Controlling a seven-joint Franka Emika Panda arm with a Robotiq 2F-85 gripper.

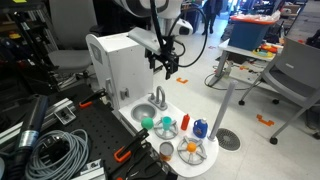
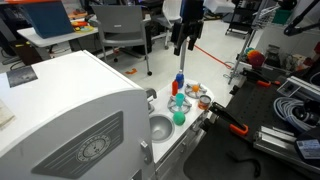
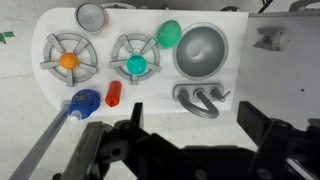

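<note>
My gripper hangs open above the toy kitchen board, its fingers wide apart and nothing between them. In the wrist view the gripper is over the faucet side of the board. A green round item lies at the edge of the sink, and a teal one sits on the nearer burner. On the other burner rests an orange item. A red bottle-like piece and a blue object stand along the same side as the faucet. A metal can is at the opposite edge.
A white cabinet stands at the sink end of the board. Beside the board is a dark table with cables and clamps. A tall pale post rises near the blue object. Chairs stand farther off.
</note>
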